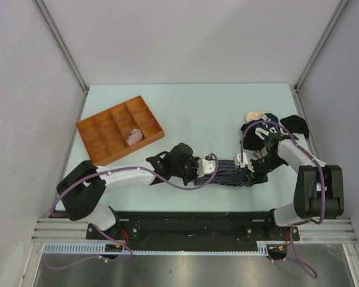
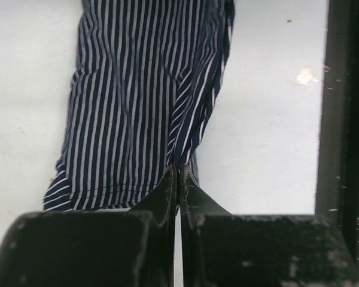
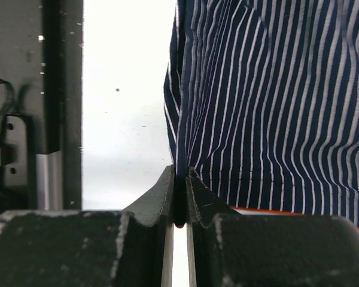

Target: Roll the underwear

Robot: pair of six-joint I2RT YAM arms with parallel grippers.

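Note:
The navy striped underwear (image 1: 227,173) lies flat across the table front, its near long edge gathered into a narrow fold. My left gripper (image 1: 197,173) is at its left end; in the left wrist view the fingertips (image 2: 178,170) meet, shut at the lower end of that folded strip (image 2: 191,101). My right gripper (image 1: 251,176) is at the other end; in the right wrist view it (image 3: 180,176) is shut on the underwear's gathered edge (image 3: 181,131), where a red line shows along the hem.
An orange compartment box (image 1: 102,131) with a pink cloth stands at back left. A pile of dark and beige garments (image 1: 266,125) lies at back right. The table's middle is clear; its dark front edge runs close below the underwear.

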